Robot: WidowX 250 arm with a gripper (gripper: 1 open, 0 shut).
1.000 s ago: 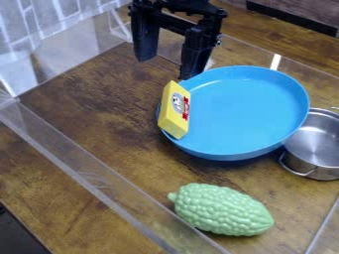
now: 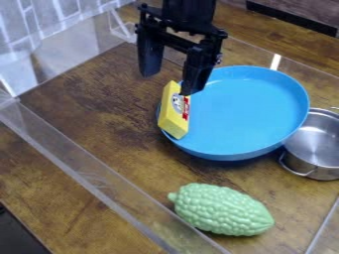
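Note:
My black gripper (image 2: 169, 71) hangs at the top centre with its two fingers apart, open, just above and behind a yellow box (image 2: 172, 111) with a red and white label. The box leans at the left side of a blue plate (image 2: 245, 119), and nothing shows held between the fingers.
A steel pot (image 2: 316, 149) stands right of the plate. A green bumpy vegetable, like a bitter melon (image 2: 220, 208), lies at the front. The wooden surface (image 2: 86, 99) to the left is clear, bordered by clear plastic walls.
My gripper has moved downward toward the yellow box. The box, plate, pot and green vegetable have not visibly moved.

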